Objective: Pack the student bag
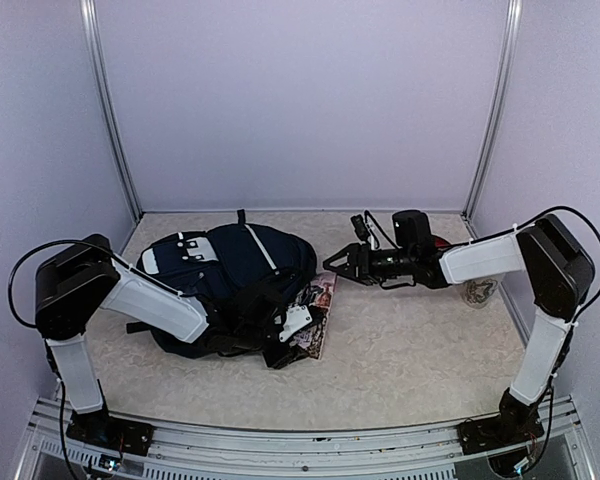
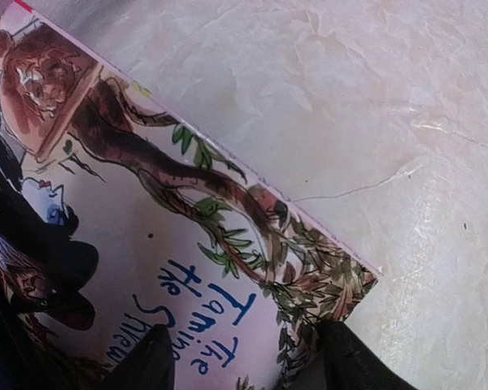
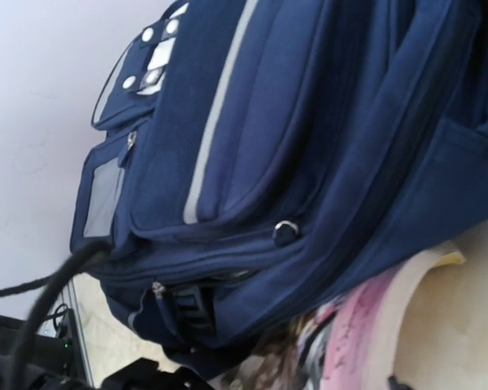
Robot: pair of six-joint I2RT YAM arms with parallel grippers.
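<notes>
A navy backpack [image 1: 210, 250] [image 3: 260, 138] lies on the left of the table. An illustrated book [image 1: 318, 315] [image 2: 146, 203] [image 3: 366, 333], lettered "The Taming ... the Shrew" in the left wrist view, lies partly beneath the bag's edge; its pink cover edge curves up in the right wrist view. My left gripper [image 1: 280, 355] is low over the book's near end, fingers apart with book showing between them. My right gripper [image 1: 340, 262] stands at the book's far end, right of the bag, its fingers seemingly apart; whether anything is between them is unclear.
A patterned cup [image 1: 479, 293] and a red item [image 1: 440, 243] are at the right, partly behind the right arm. The front right of the table is clear. Walls surround the back and sides.
</notes>
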